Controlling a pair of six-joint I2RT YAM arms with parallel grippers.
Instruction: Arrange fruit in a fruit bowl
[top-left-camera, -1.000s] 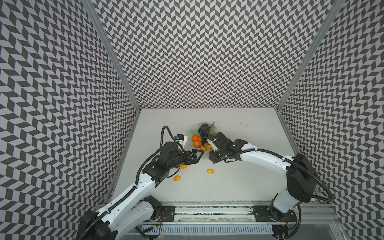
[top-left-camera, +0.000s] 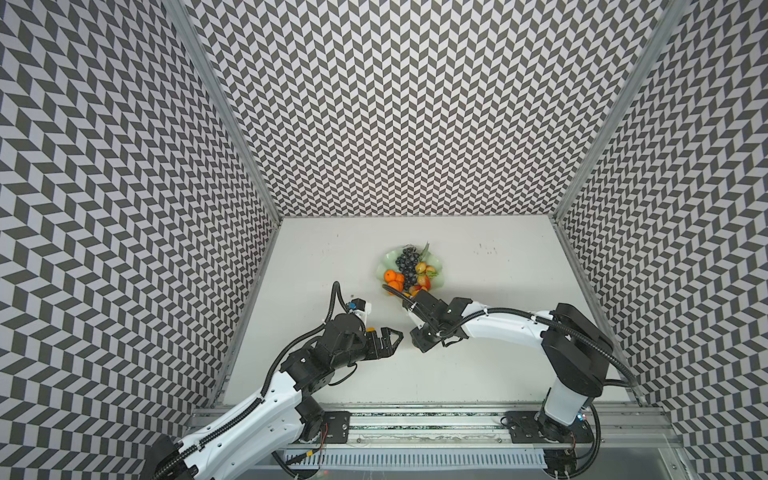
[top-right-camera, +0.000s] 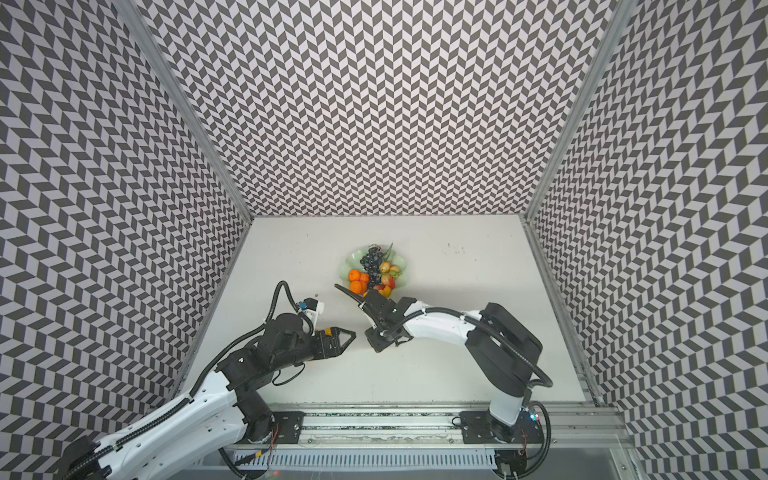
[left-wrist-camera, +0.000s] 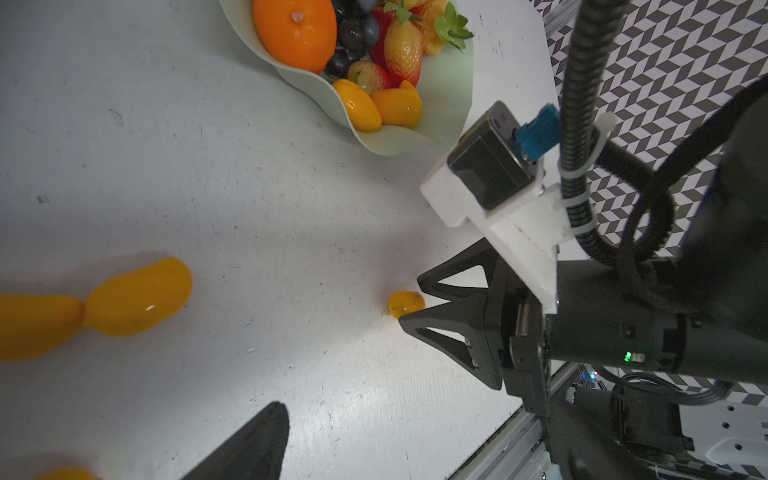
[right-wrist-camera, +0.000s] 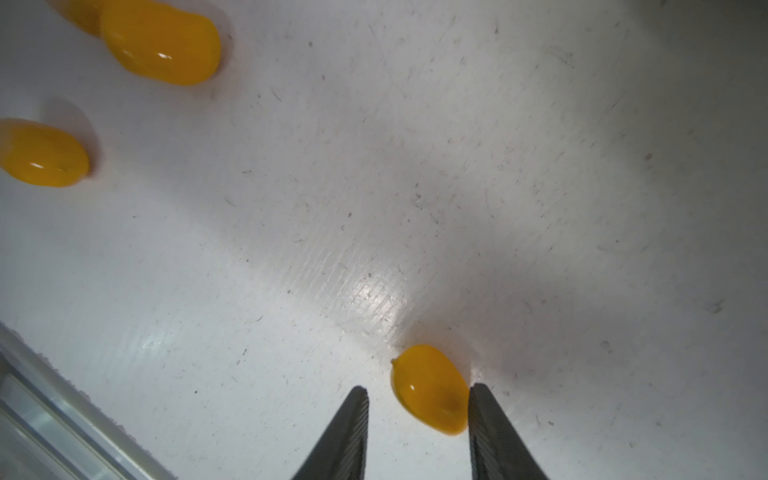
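The pale green bowl (top-left-camera: 384, 264) holds oranges (left-wrist-camera: 294, 32), dark grapes (top-left-camera: 408, 264), red-yellow fruit and small yellow fruits. My right gripper is part open over a loose small yellow fruit (right-wrist-camera: 432, 388), its fingertips either side of it in the right wrist view. My left gripper (top-left-camera: 385, 342) hangs low left of it, with more yellow fruits (left-wrist-camera: 137, 296) beneath in the left wrist view; its fingers show only as dark blurred shapes at that view's bottom edge, apart.
The table (top-left-camera: 304, 248) is clear at the back and sides. The two arms are close together in front of the bowl. An aluminium rail (top-left-camera: 472, 412) runs along the near edge.
Both grippers have moved toward the front of the table, away from the bowl, since a second ago.
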